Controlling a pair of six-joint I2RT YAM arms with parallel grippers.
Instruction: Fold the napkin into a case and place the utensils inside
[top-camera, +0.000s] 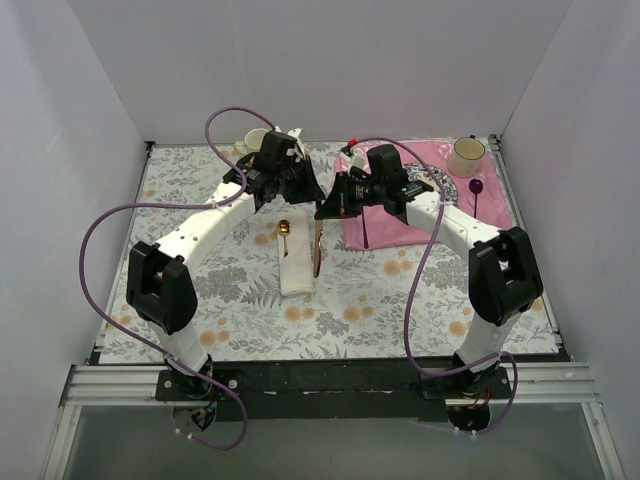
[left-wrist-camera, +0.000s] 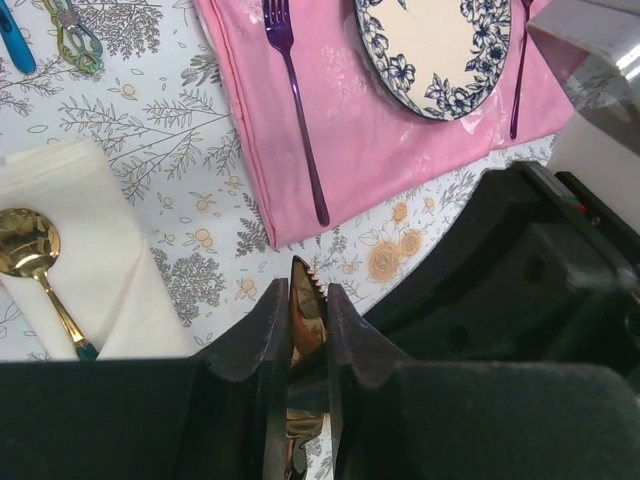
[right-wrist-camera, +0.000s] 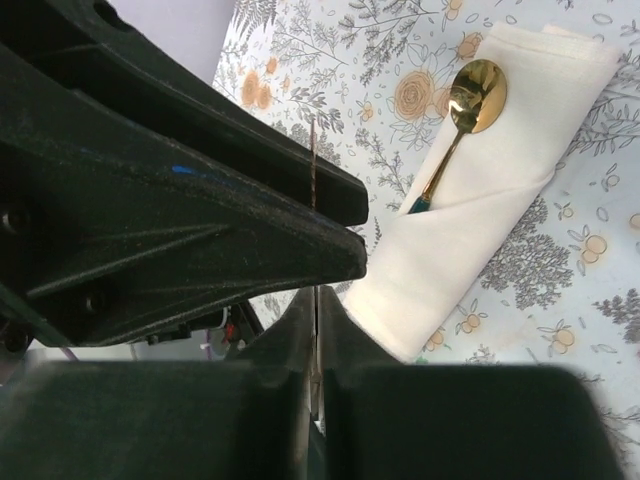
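Note:
A copper-coloured knife (top-camera: 318, 258) hangs upright in the top view, held by both my grippers. Its serrated end (left-wrist-camera: 300, 285) shows between the fingers of my left gripper, which are closed around it. My right gripper is also shut on the knife, seen edge-on as a thin line (right-wrist-camera: 313, 160). Right-gripper fingers (right-wrist-camera: 300, 250) flank that line in the right wrist view. The folded white napkin (top-camera: 296, 272) lies on the table to the left. A gold spoon (right-wrist-camera: 476, 98) rests on it, its green handle end tucked into the fold.
A pink cloth (top-camera: 400, 232) at the back right carries a purple fork (left-wrist-camera: 297, 110), a patterned plate (left-wrist-camera: 435, 60), a purple spoon (top-camera: 476, 187) and a cup (top-camera: 466, 157). Blue (left-wrist-camera: 15, 42) and green-handled (left-wrist-camera: 80, 45) utensils lie behind the napkin. The front of the table is clear.

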